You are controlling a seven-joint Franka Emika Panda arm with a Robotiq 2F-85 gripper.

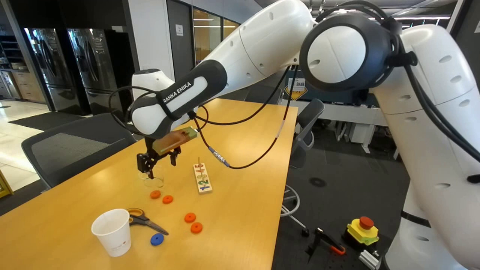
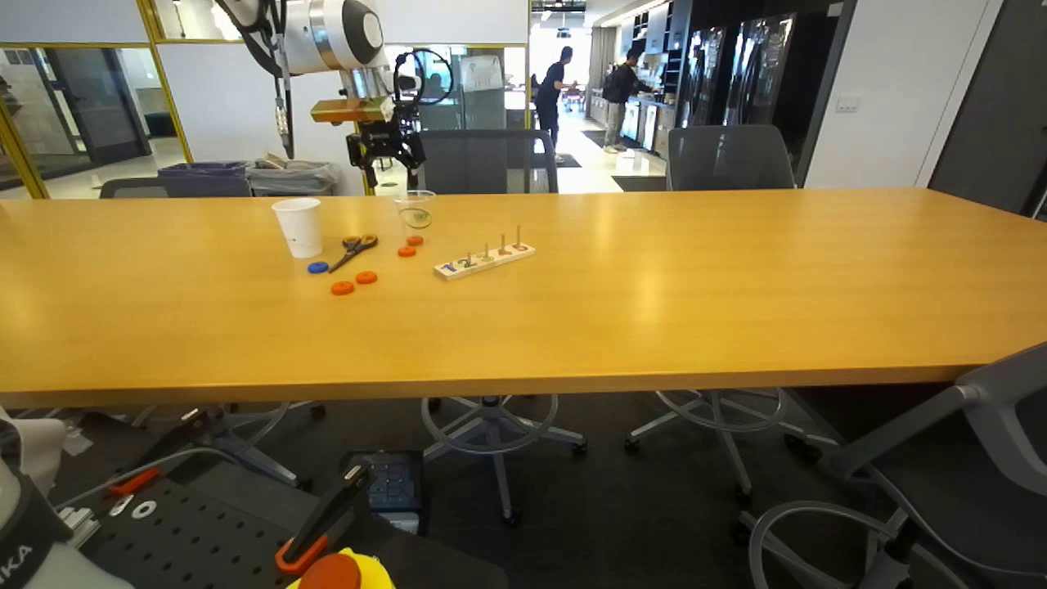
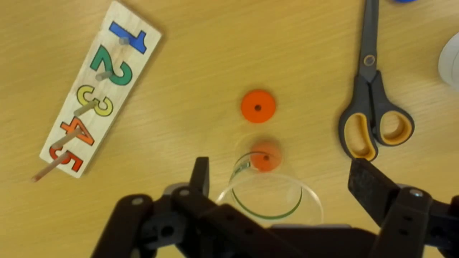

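Observation:
My gripper is open above the table, its two black fingers wide apart and nothing held between them. Below it, in the wrist view, a clear cup (image 3: 297,189) stands upright with its rim between and under the fingers. One orange ring (image 3: 258,106) lies in the open beyond the cup; another orange ring (image 3: 265,161) shows partly through the cup's clear wall. A numbered peg board (image 3: 101,90) lies to the left with bare wooden pegs. In exterior view 1 two further orange rings (image 1: 189,218) and a blue ring (image 1: 157,239) lie nearer the camera.
Dark scissors (image 3: 368,103) with orange-lined handles lie right of the rings in the wrist view. A white paper cup (image 1: 112,234) stands beside them. In exterior view 2 the right side of the table (image 2: 785,285) is bare.

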